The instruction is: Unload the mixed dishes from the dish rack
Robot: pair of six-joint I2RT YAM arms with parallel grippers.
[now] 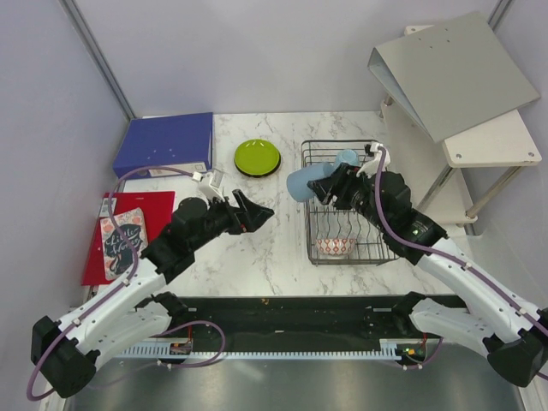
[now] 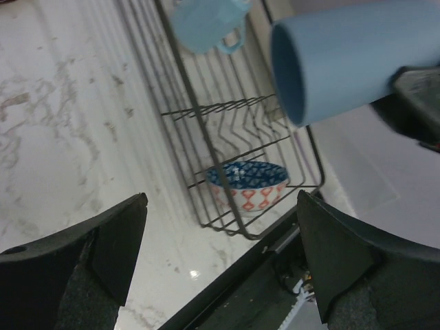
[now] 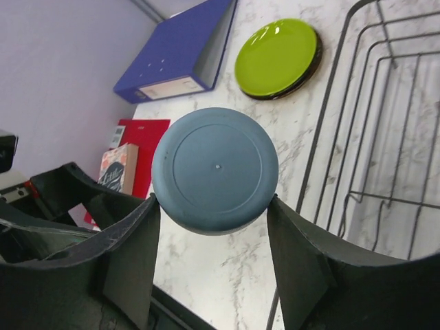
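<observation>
A light blue cup is tilted in the air over the left side of the dish rack, at the tips of my right gripper's part-open fingers. Its round base faces the right wrist camera, between the fingers. A second light blue cup stays in the rack's far part. At the near end of the rack sits a red-and-white patterned bowl, blue inside. My left gripper hangs open over the counter left of the rack, nothing between its fingers. Green plates lie stacked on the counter.
A blue binder stands at the back left, above a red folder with a small book. On the right, a white shelf carries a grey binder. Marble counter between the plates and the front edge is clear.
</observation>
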